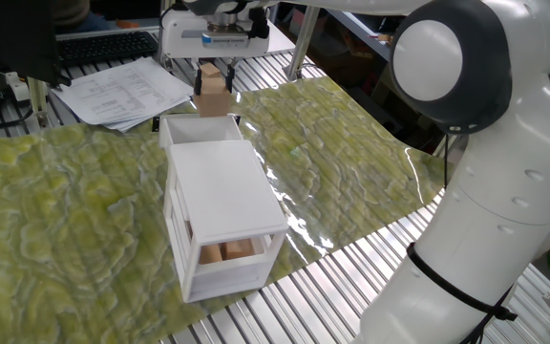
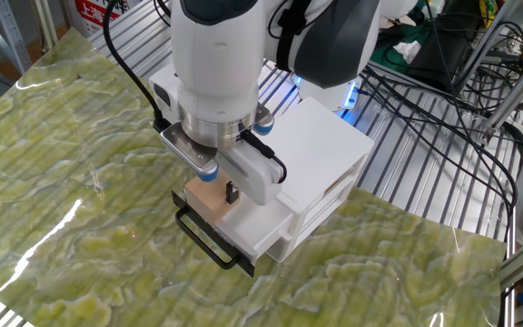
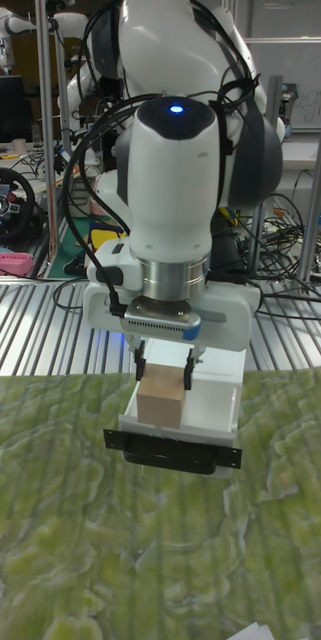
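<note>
A light wooden block (image 3: 161, 405) sits between the two black fingers of my gripper (image 3: 164, 366), which looks shut on it. The open drawer (image 3: 212, 411) of a small white cabinet (image 1: 222, 186) is below, and the block is at its front end, close behind the black handle (image 2: 209, 241). From behind, the block (image 1: 215, 101) shows above the drawer's rim, with a smaller wooden piece or corner rising between the fingers. In the second exterior view, one finger (image 2: 232, 192) lies against the block's side. Whether the block touches the drawer floor cannot be told.
More wooden pieces (image 1: 227, 250) lie inside the cabinet's lower part. Papers (image 1: 127, 93) and a keyboard (image 1: 108, 46) are beyond the green marbled sheet (image 1: 65, 220). That sheet is clear on both sides of the cabinet.
</note>
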